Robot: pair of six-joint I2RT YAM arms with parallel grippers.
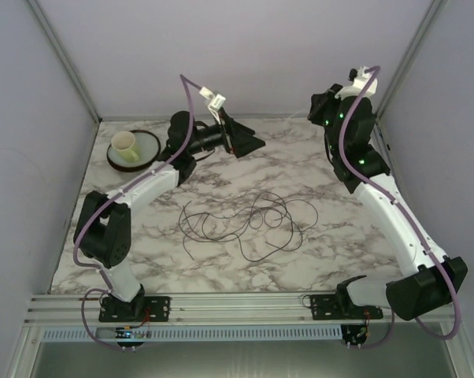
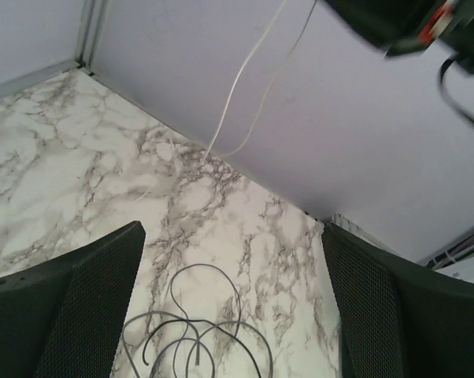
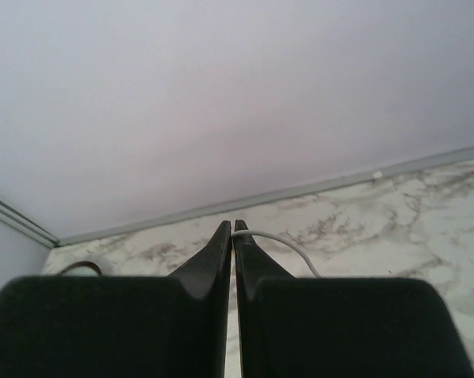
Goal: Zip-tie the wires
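Observation:
A loose tangle of thin dark wires (image 1: 257,208) lies on the marbled table, and its loops (image 2: 196,320) show low in the left wrist view. Behind that tangle my left gripper (image 1: 248,140) hangs open; nothing sits between its broad dark fingers. My right gripper is held high at the back right, its tips closed on one end of a thin white zip tie (image 3: 278,238). The zip tie (image 2: 239,77) curves down from that gripper in the left wrist view, beside a second faint line. Its far end is hard to make out.
A pale green cup (image 1: 125,145) stands on a dark-rimmed plate (image 1: 113,161) at the back left, near my left arm. A grey wall (image 1: 237,55) closes off the back. Bare table lies between the wires and that wall.

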